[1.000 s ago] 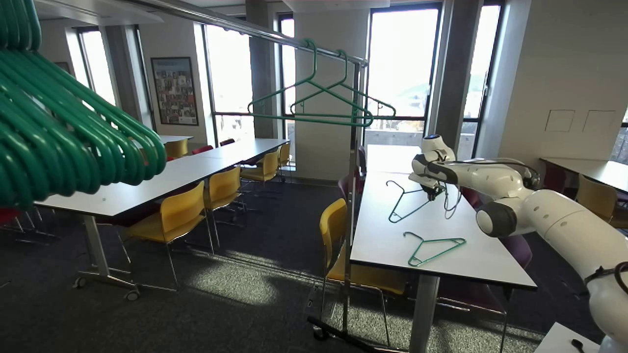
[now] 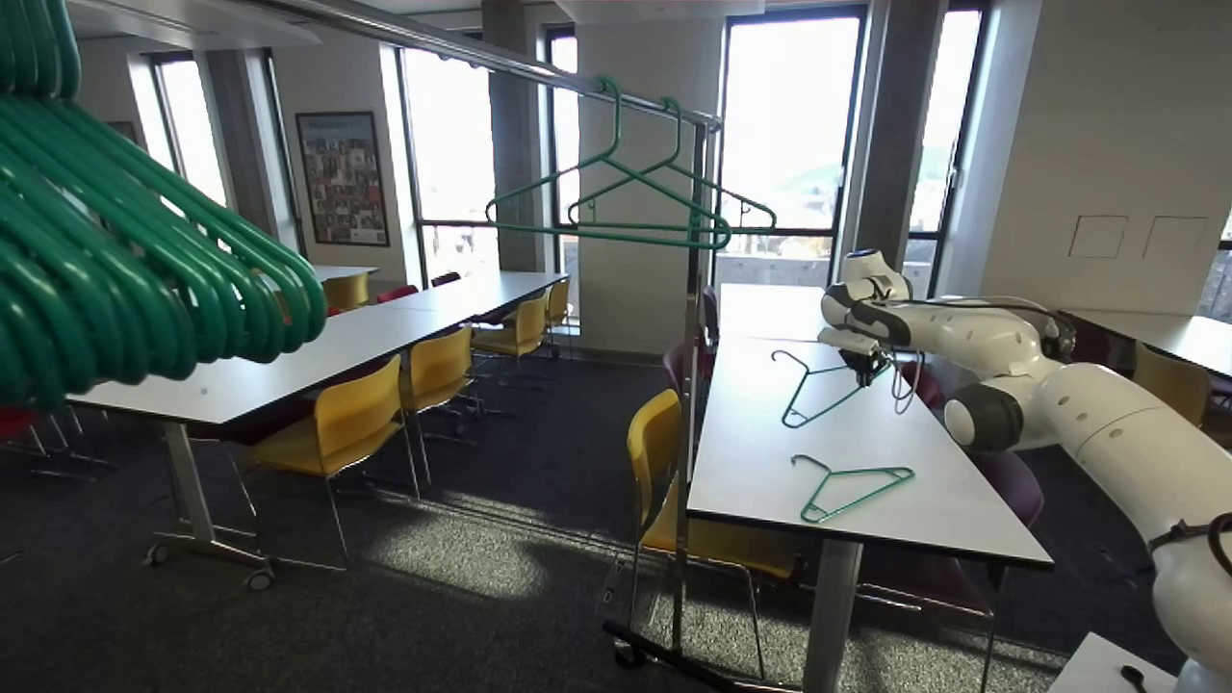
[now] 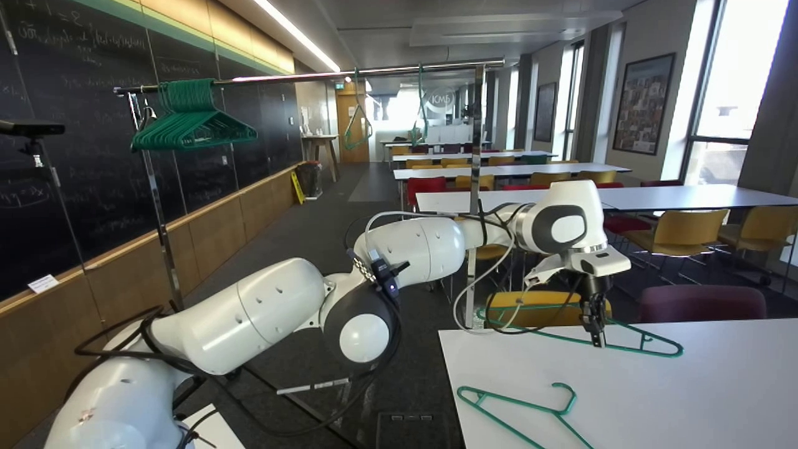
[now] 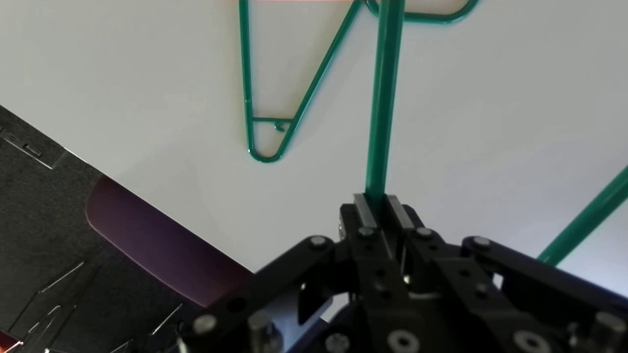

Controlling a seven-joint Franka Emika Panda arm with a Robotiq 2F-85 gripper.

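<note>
My gripper is shut on one bar of a green hanger [image 4: 385,100], which runs up and away from the fingertips in the wrist view. In the second exterior view this hanger [image 3: 647,341] hangs roughly level from the gripper [image 3: 596,340], above the white table [image 3: 718,389]. Its hook points left in the first exterior view. A second green hanger [image 2: 857,495] lies flat on the table's near part, apart from the held one. Two more green hangers [image 2: 612,231] hang at one end of the metal rail [image 2: 531,71].
A dense bunch of green hangers [image 3: 191,123] fills the rail's other end. The rack's upright post [image 2: 693,346] stands beside the table edge. Yellow chairs [image 2: 655,462] and a purple chair [image 3: 703,303] surround the table. Much of the tabletop is bare.
The gripper has risen and shifted right and away in the first exterior view, carrying its hanger along. The hanger lying on the table has stayed put.
</note>
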